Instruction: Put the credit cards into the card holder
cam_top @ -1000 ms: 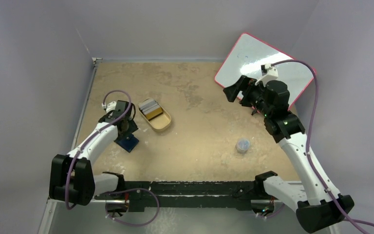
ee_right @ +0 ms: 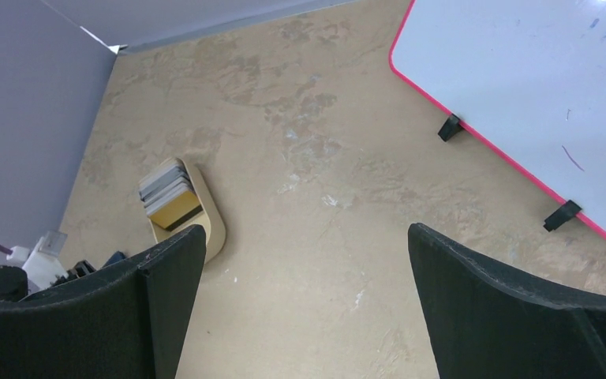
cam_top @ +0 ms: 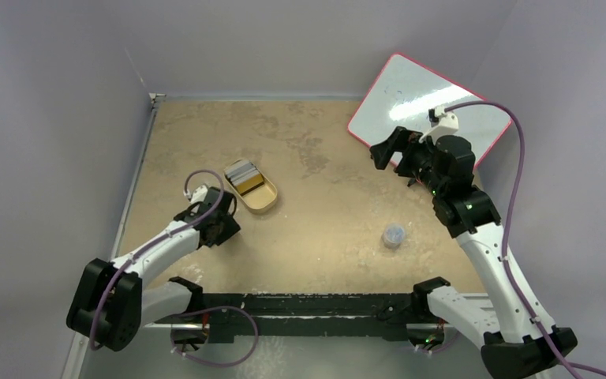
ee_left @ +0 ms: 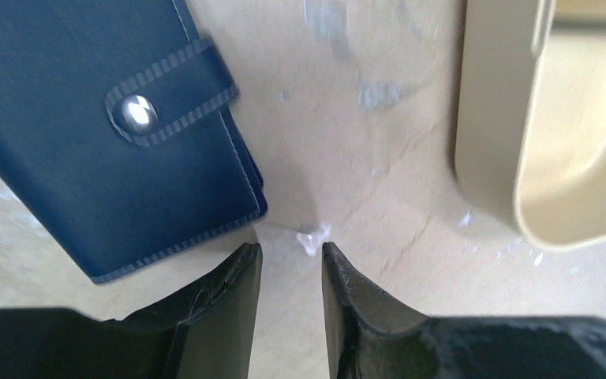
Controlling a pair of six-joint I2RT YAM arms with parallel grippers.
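Observation:
The dark blue card holder [ee_left: 118, 134], its strap snapped down with a silver button, lies flat on the table in the left wrist view; the left arm hides it from the top view. Just off its lower corner is my left gripper, part open, with only bare table between its fingertips. Several grey and gold cards [cam_top: 244, 177] stand in a beige tray [cam_top: 263, 207], up and to the right of the left gripper. High on the right side, my right gripper is open and empty, far from holder and cards.
A whiteboard [cam_top: 422, 95] with a pink edge leans at the back right. Near the right arm stands a small clear round container [cam_top: 393, 235]. The table's middle is bare.
My left gripper has moved right and toward the front, and its arm now covers the card holder in the top view. The right arm has shifted slightly right.

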